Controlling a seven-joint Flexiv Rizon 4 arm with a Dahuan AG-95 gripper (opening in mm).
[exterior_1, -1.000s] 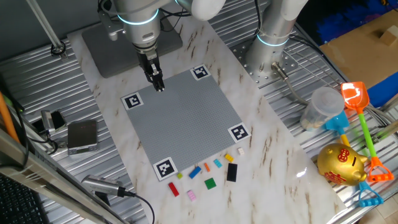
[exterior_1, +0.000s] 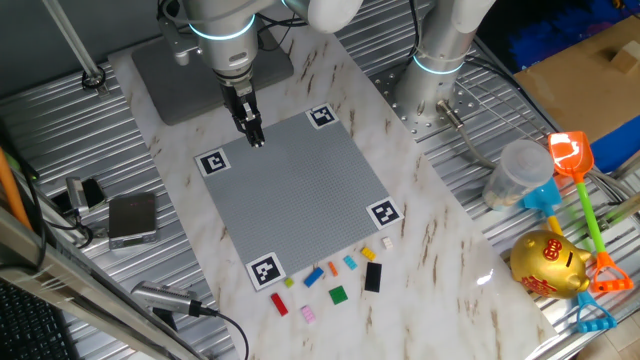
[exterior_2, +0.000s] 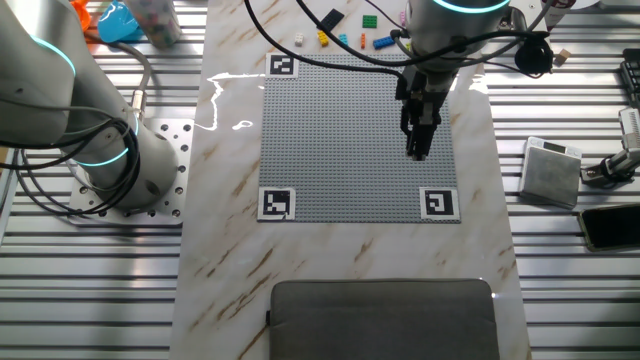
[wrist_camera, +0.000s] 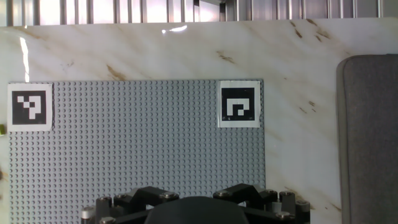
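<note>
My gripper (exterior_1: 257, 143) points down above the grey studded baseplate (exterior_1: 300, 195), near the edge facing the dark pad. In exterior view 2 the gripper (exterior_2: 417, 155) hangs over the plate's right part, and no object shows at its tips. The wrist view catches only dark finger linkages along the bottom edge; whether the fingers are open or shut is unclear. Off the plate's far side from the pad lie loose bricks: red (exterior_1: 279, 304), pink (exterior_1: 308, 314), blue (exterior_1: 314, 277), green (exterior_1: 338, 295), black (exterior_1: 373, 277), yellow (exterior_1: 368, 254), white (exterior_1: 389, 243) and several small others.
Square markers sit on the plate's corners. A dark grey pad (exterior_2: 385, 320) lies on the marble table. Beside the table are a clear container (exterior_1: 519, 172), a gold piggy bank (exterior_1: 550, 264) and the base of my own arm (exterior_1: 437, 65). The plate is bare.
</note>
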